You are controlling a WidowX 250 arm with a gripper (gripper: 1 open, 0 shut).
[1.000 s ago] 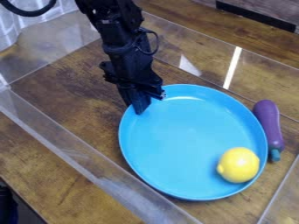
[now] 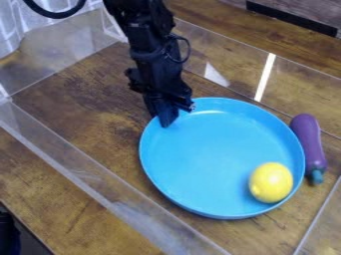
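Note:
My black gripper (image 2: 166, 112) reaches down from the top of the view to the upper-left rim of a blue plate (image 2: 200, 164), its fingertips low at that rim. The fingers look shut, with nothing visible between them, though the dark tips are hard to make out. A yellow lemon-like object (image 2: 270, 182) lies on the right part of the plate. A purple eggplant (image 2: 306, 141) lies just outside the plate's right edge.
Bare wooden table (image 2: 74, 110) spreads to the left of the plate. Clear wall-like strips border the area at the lower left and along the back and right.
The gripper has shifted slightly to the right along the plate's rim. The plate and the objects on and beside it have moved very slightly, if at all.

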